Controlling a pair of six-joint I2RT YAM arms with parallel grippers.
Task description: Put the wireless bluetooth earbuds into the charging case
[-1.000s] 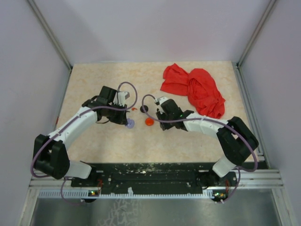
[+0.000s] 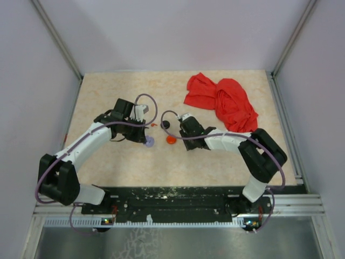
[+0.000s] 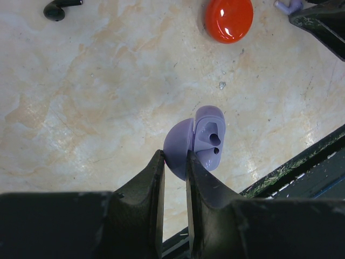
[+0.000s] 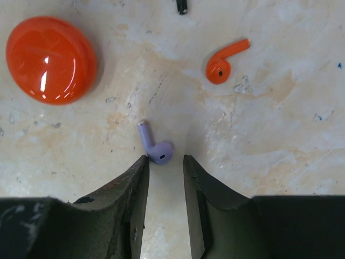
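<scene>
My left gripper is shut on the lavender charging case (image 3: 210, 140), whose lid stands raised beside two earbud slots, seen in the left wrist view. A lavender earbud (image 4: 160, 152) lies on the table, its stem pointing up-left in the right wrist view, right between the fingertips of my part-open right gripper. In the top view the case (image 2: 149, 141) sits at the left gripper, left of the red round case.
A red round case (image 4: 51, 59), a black one (image 2: 165, 124), an orange earbud (image 4: 218, 70) and a black earbud (image 3: 55, 12) lie nearby. Red cloth (image 2: 232, 105) covers the back right. The front of the table is clear.
My right gripper's fingertips have shifted a little down toward the table and right, the arm's elbow moving left. The left arm and the case have not visibly moved.
</scene>
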